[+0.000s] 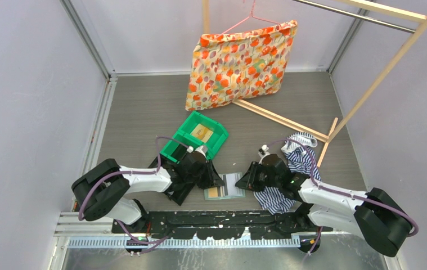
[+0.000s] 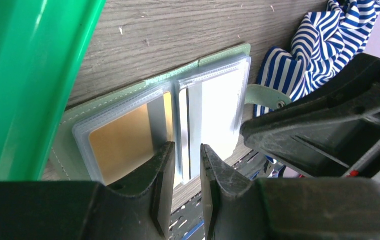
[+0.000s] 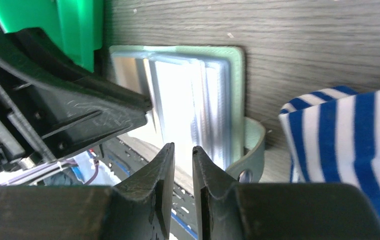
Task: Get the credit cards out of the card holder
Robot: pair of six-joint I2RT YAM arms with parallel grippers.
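Note:
The card holder (image 1: 240, 193) lies opened out on the table, between both arms. Its green cover edges clear plastic pockets. In the left wrist view, the left-hand pocket holds a tan card (image 2: 122, 141), and the other side shows a white card (image 2: 219, 107). My left gripper is partly open over the middle of the holder, near the pocket edges, with no card visibly gripped. From the right, my right gripper stands open over the white side, a narrow gap between its fingers. Whether the fingertips touch the plastic cannot be told.
Up and left of the holder is a green bin (image 1: 220, 134) with a tan card (image 1: 202, 133) lying in it. A striped cloth (image 1: 274, 198) lies close by on the right. Flowered fabric (image 1: 242, 67) hangs from a wooden rack at the back.

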